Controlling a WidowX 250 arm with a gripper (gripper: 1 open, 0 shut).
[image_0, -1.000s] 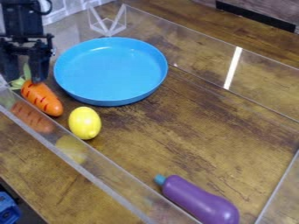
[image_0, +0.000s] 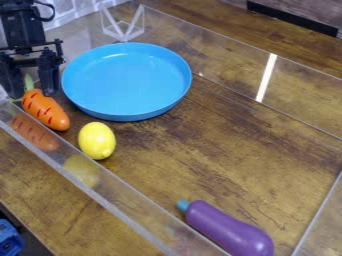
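The black gripper (image_0: 30, 70) is at the upper left edge, low beside the toy carrot (image_0: 46, 108), over its green top; whether its fingers are open or shut is unclear. A blue round dish (image_0: 126, 80) lies right of it. A yellow lemon-like toy (image_0: 96, 140) sits below the dish, and a purple eggplant toy (image_0: 229, 229) lies at the lower right.
Clear plastic walls surround the wooden work surface (image_0: 241, 140). The middle and right of the surface are otherwise free. A small blue object (image_0: 7, 238) shows at the lower left, outside the wall.
The gripper has shifted very slightly at the left edge; the toys and the dish are where they were.
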